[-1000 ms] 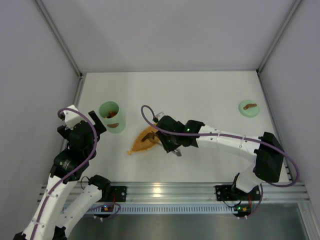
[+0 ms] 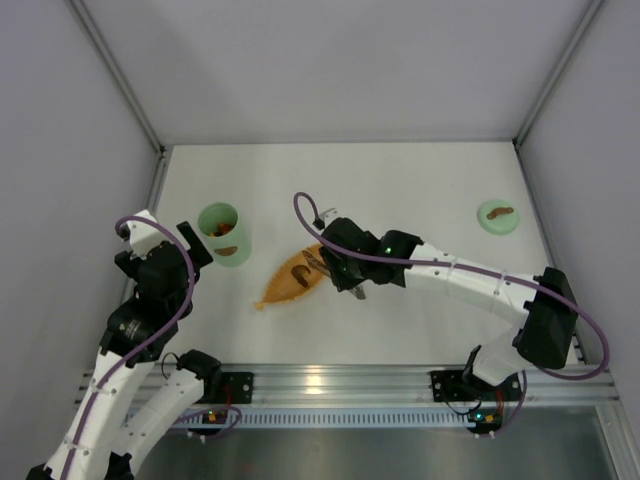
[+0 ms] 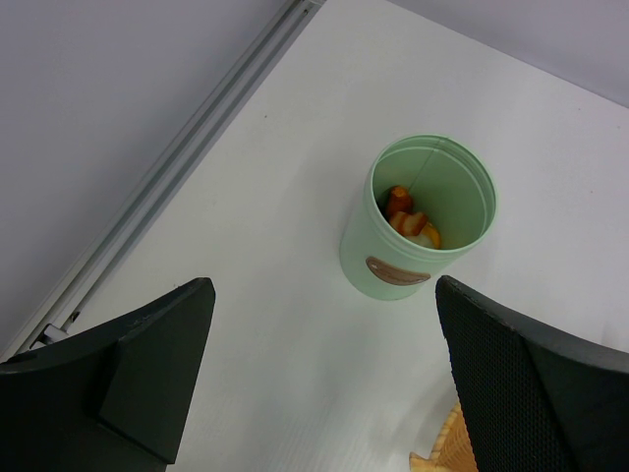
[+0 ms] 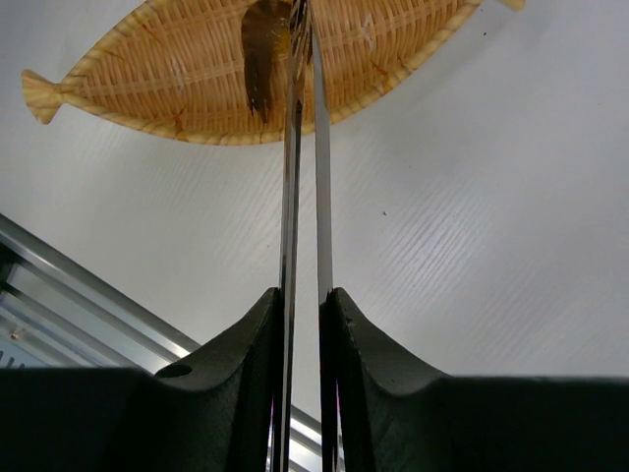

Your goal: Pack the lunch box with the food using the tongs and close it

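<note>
My right gripper is shut on a pair of long thin metal tongs [image 4: 322,187]. In the right wrist view the tongs reach up over a woven, boat-shaped basket [image 4: 197,74], their tips cut off at the top edge. A dark brown curved piece [image 4: 257,59] lies in the basket beside the tongs; whether they touch is unclear. A green lunch box [image 3: 378,261] stands upright at the left, open at the top, with orange and brown food pieces [image 3: 411,221] inside. My left gripper stands open on the near side of the box, nothing between its fingers.
A round green lid [image 2: 497,226] with a brown mark lies flat at the far right. Clear white table [image 2: 420,190] stretches between it and the basket. A metal rail [image 2: 340,378] runs along the front edge, and walls enclose the back and sides.
The right gripper and tongs have shifted slightly right over the basket. The brown piece, earlier in line with the tongs' tips, now shows as a separate curve. The left arm is still.
</note>
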